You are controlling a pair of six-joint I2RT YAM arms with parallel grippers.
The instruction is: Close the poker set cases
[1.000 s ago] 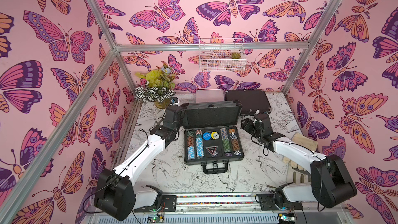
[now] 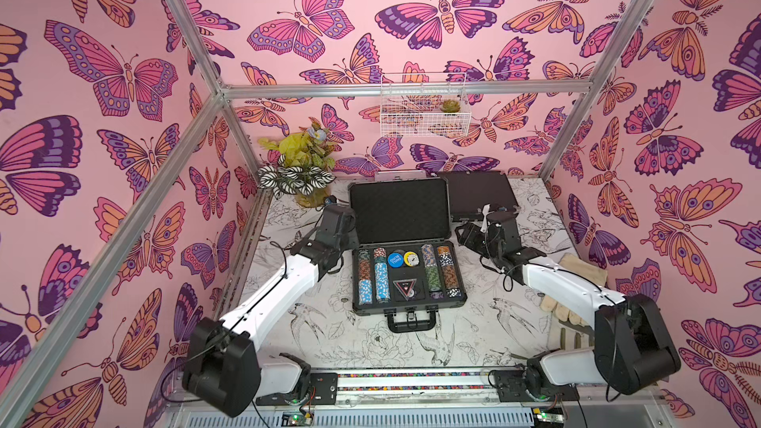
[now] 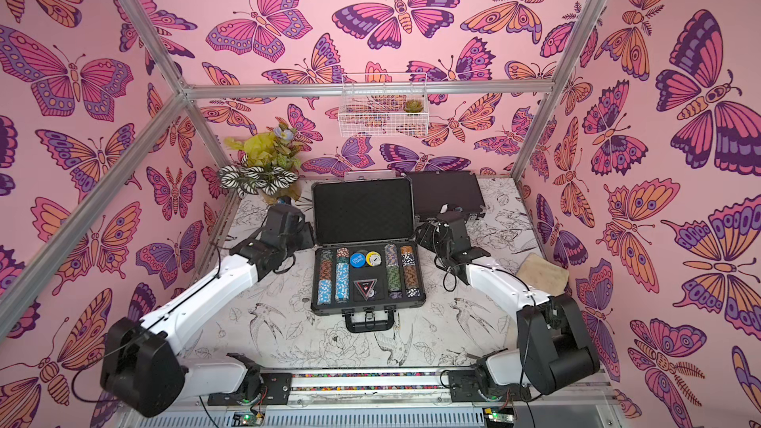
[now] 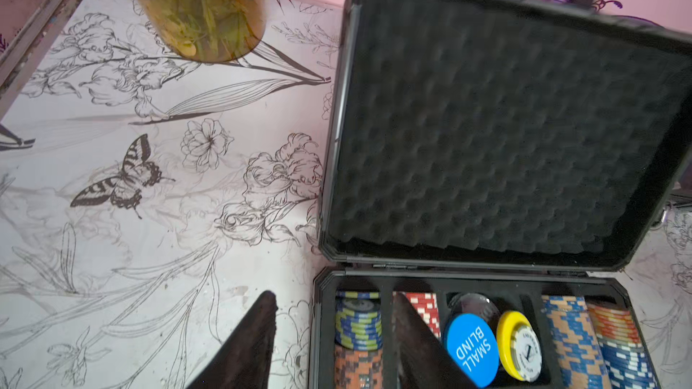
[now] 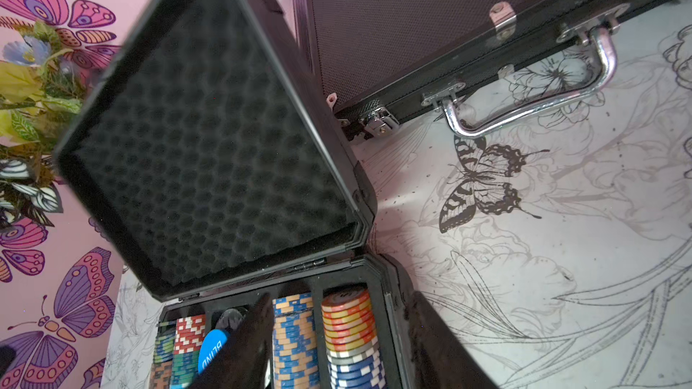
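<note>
An open black poker case stands mid-table, its base [image 2: 408, 309] holding rows of chips, a blue disc and a yellow disc. The foam-lined lid [image 2: 399, 212] leans back from the hinge. To the left of the lid is my left gripper, its fingers apart and empty over the case's left edge in its wrist view. On the other side, my right gripper stands open, nothing between its fingers, over the right chip rows and case edge. A dark brown case [image 2: 479, 194], shut, lies behind to the right; a pale case [image 2: 396, 175] is mostly hidden behind the lid.
A potted plant [image 2: 309, 178] stands at the back left, near the left arm. Beige gloves [image 2: 582, 269] lie at the right. The table in front of the case handle [image 2: 411, 322] is clear.
The lid has swung further back, now covering most of the pale case. My left arm has drawn back slightly. The right gripper has barely moved.
</note>
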